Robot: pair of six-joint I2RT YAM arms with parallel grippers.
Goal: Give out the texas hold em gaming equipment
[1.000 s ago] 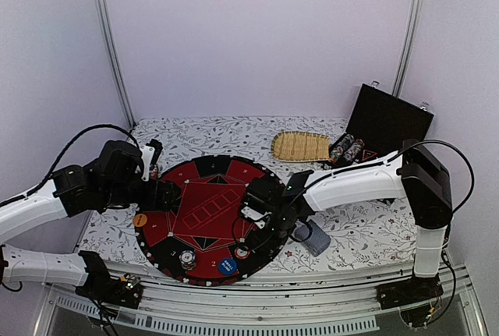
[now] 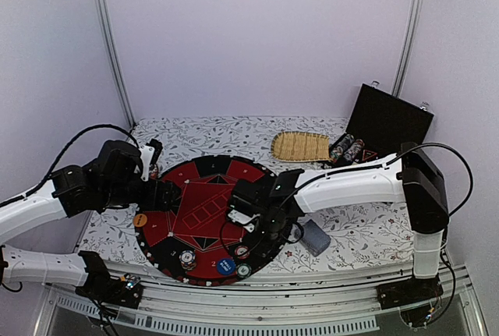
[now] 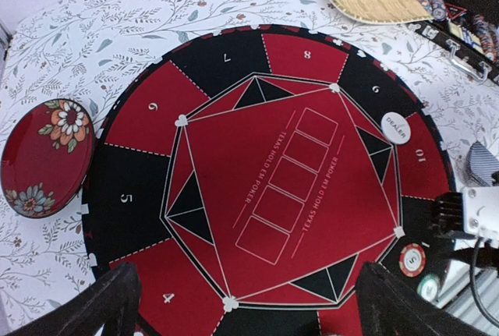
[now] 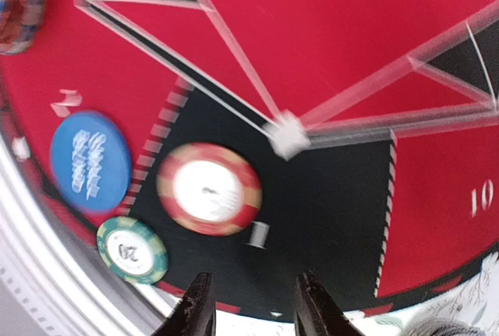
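The round red-and-black poker mat point(image 2: 204, 219) lies on the floral cloth. On its front right are a blue disc point(image 4: 91, 162), a red-edged chip point(image 4: 209, 189) and a green-edged chip point(image 4: 132, 250), the green one near the mat's edge. My right gripper is partly open just beside these chips, nothing visible between its fingers. Over the mat's left side, my left gripper stands wide open and empty. A white DEALER disc point(image 3: 396, 128) lies by number 9. A chip stack point(image 2: 187, 259) sits at the mat's front, and an orange disc point(image 2: 140, 220) at its left.
The open black case point(image 2: 390, 118) with rows of chips stands at the back right, with a woven tray point(image 2: 300, 146) left of it. A grey-blue block point(image 2: 316, 238) lies right of the mat. A red flowered dish point(image 3: 48, 157) lies left of it. The mat's centre is clear.
My right arm has shifted slightly toward the left and front. The green-edged chip, not visible in the earlier top views, now shows beside the blue disc. The left arm is still.
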